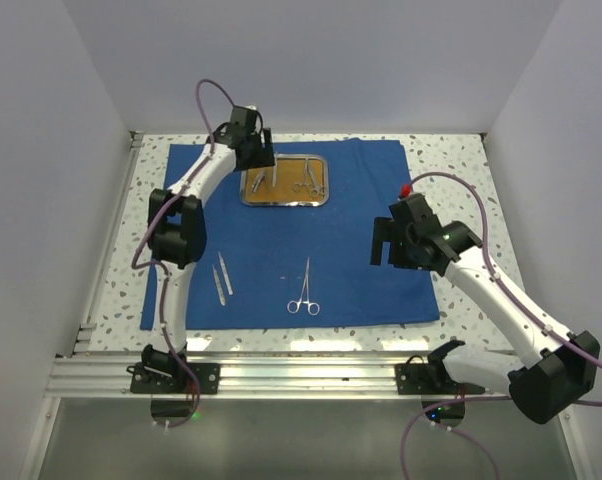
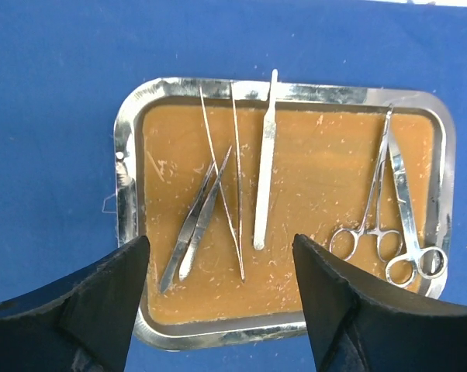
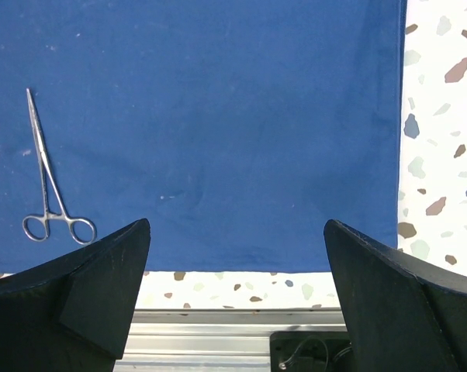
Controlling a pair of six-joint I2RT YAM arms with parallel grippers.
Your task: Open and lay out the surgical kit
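Observation:
The metal tray (image 2: 128,201) lies on the blue cloth (image 1: 261,255). Inside it are tweezers (image 2: 188,229), thin probes (image 2: 239,167), a flat-handled scalpel (image 2: 265,167), and a clamp (image 2: 369,194) crossing scissors (image 2: 406,209) at the right. Over the tray's left part, my left gripper stands apart-fingered, nothing between its fingers. Two slim instruments (image 1: 222,278) rest on the cloth at front left. A clamp or scissors (image 3: 51,178) with ring handles lies at front centre, left in the right wrist view. My right gripper is open and empty above the cloth's right side.
Bare blue cloth (image 3: 218,139) spreads beneath the right gripper and across the middle. Speckled table (image 3: 443,155) shows around the cloth, with a metal rail (image 1: 301,370) along the front edge. Grey walls enclose the back and sides.

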